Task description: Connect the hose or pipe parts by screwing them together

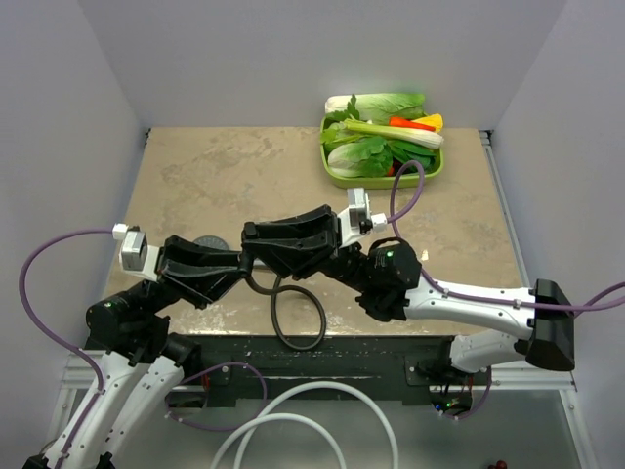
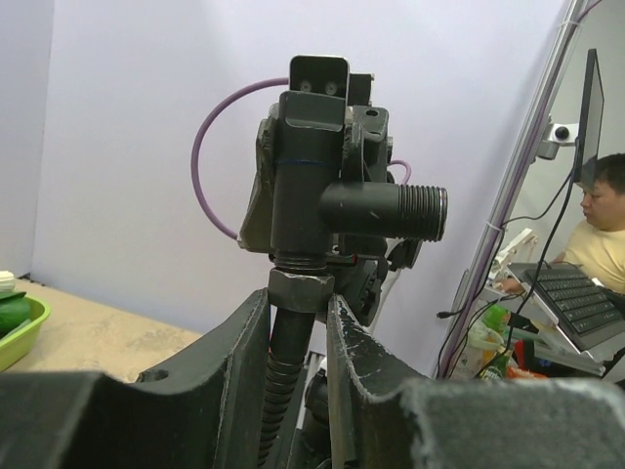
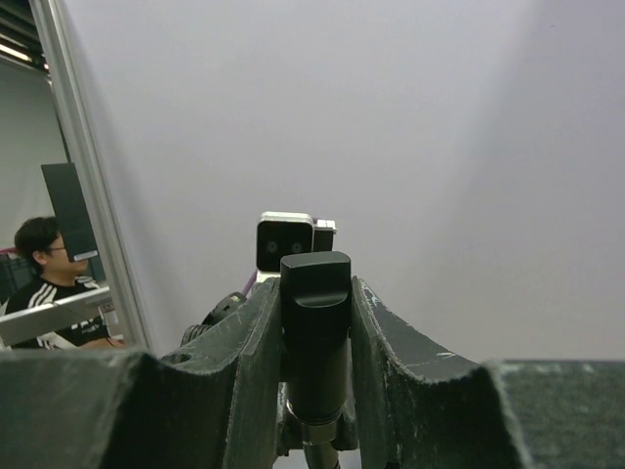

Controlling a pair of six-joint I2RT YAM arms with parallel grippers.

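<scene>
In the left wrist view, a dark tee fitting (image 2: 381, 210) stands upright with a threaded side outlet, above a nut (image 2: 301, 291) and ribbed hose (image 2: 278, 401). My left gripper has its fingers round the hose end at the nut. My right gripper has its fingers round the fitting's top in the right wrist view. In the top view the two grippers meet over the table centre, and the dark hose (image 1: 317, 318) hangs in a loop below them.
A green basket of vegetables (image 1: 381, 147) stands at the back right of the table. White tubing (image 1: 381, 420) lies in front of the table. The back left is clear.
</scene>
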